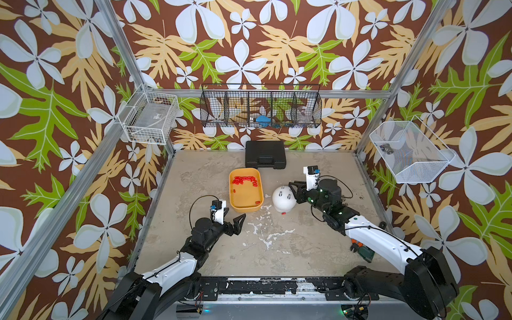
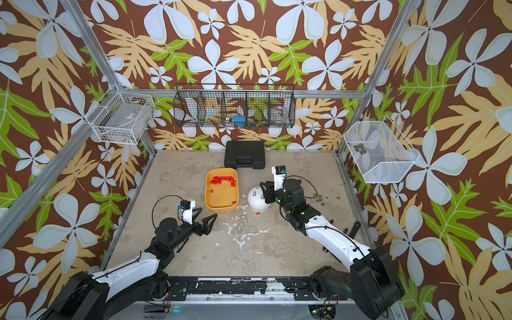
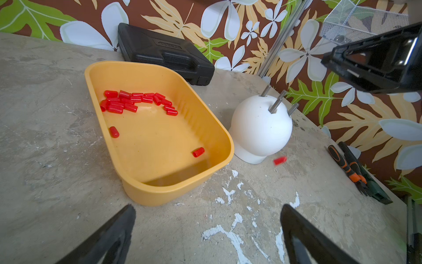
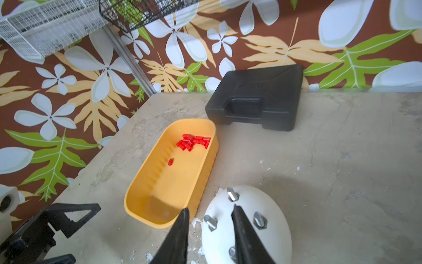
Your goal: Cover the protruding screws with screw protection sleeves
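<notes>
A white dome bears several upright screws (image 4: 259,220), with no sleeve visible on those in the right wrist view. My right gripper is above it, fingers apart, nothing between them. A red sleeve (image 3: 280,160) is on or just above the table beside the dome, slightly blurred. An orange bin (image 3: 175,187) holds several red sleeves (image 3: 115,109). My left gripper stands open and empty low in front of the bin.
A black case (image 1: 265,154) lies behind the bin. Pliers and tools (image 3: 351,169) lie at the right edge. Wire baskets hang on the frame. The front middle of the table is clear.
</notes>
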